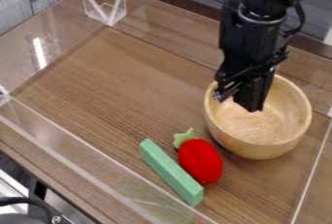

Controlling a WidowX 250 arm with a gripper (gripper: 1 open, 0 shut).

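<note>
My black gripper (236, 92) reaches down from the top right over the left rim of a tan bowl (266, 123); its dark fingers are shut, with nothing visible between them. In front of the bowl lie a red object with a green top (200, 162), like a strawberry or tomato, and a green bar (170, 172) to its left.
A clear wire or plastic holder (107, 7) stands at the back left. The wooden table (91, 92) is largely clear on the left and in the middle. The table's edge shows at the lower left, with dark hardware beyond it.
</note>
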